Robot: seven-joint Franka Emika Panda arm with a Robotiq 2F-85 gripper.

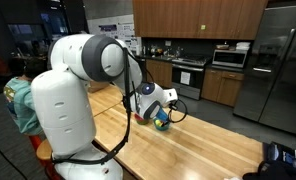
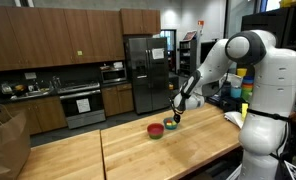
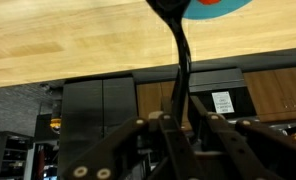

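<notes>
My gripper [image 1: 165, 108] hangs low above the blue bowl [image 1: 162, 123], with its wrist tilted. In the wrist view a dark, long utensil [image 3: 172, 22] reaches up from the dark fingers, widening toward the top edge. The gripper appears shut on it, though the fingers are hard to make out. The blue bowl [image 3: 213, 7] shows partly at the top right there. Exterior view 2 shows something yellow-green in the blue bowl [image 2: 169, 122]. Whether the utensil touches the bowl I cannot tell.
A red bowl [image 1: 141, 118] stands beside the blue one. The wooden table [image 1: 198, 150] is broadly clear toward its front and right. Behind it are a stove [image 1: 188, 80] and a fridge [image 1: 273, 70]. A brown paper bag [image 2: 8, 148] stands at the left in exterior view 2.
</notes>
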